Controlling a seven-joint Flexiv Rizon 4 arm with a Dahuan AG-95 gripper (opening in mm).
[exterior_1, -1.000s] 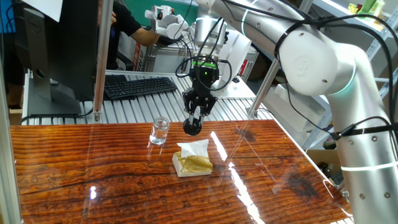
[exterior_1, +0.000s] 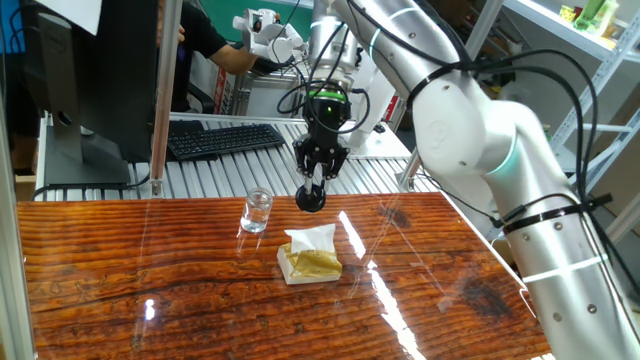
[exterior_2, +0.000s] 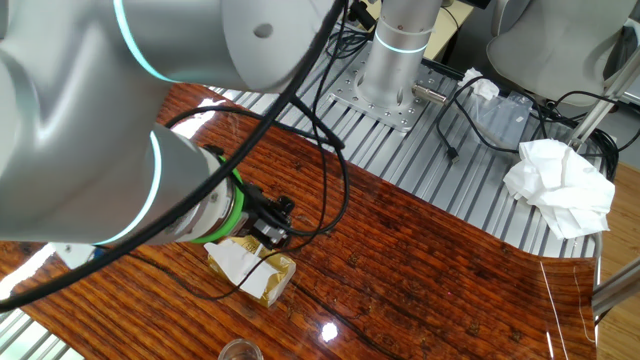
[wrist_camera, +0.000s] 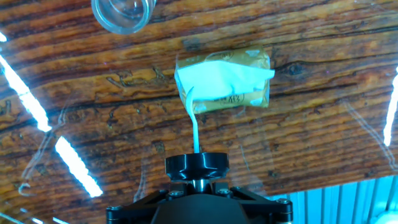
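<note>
My black gripper (exterior_1: 320, 168) hangs pointing down above the far part of the table. At its tip is a round black disc (wrist_camera: 197, 166) on a short metal stem; whether the fingers are shut on that stem cannot be told. A gold-and-white tissue pack (exterior_1: 313, 265) lies on the table, with a white tissue (wrist_camera: 217, 79) standing out of its top. In the wrist view, a thin pale strip (wrist_camera: 194, 127) runs from the tissue towards the disc; what it is remains unclear. To the left of the pack in exterior view 1 stands a clear glass jar (exterior_1: 257, 210).
The glossy wooden table (exterior_1: 130, 270) is bare to the left and in front. Behind it, a keyboard (exterior_1: 225, 141) and a monitor (exterior_1: 100, 90) stand on a slatted metal surface. Crumpled white cloth or paper (exterior_2: 560, 185) lies beyond one edge. Loose black cables hang around the arm.
The upper arm links and their cables have shifted in exterior view 1. The gripper with the disc has stayed almost in place; the pack and jar have not moved.
</note>
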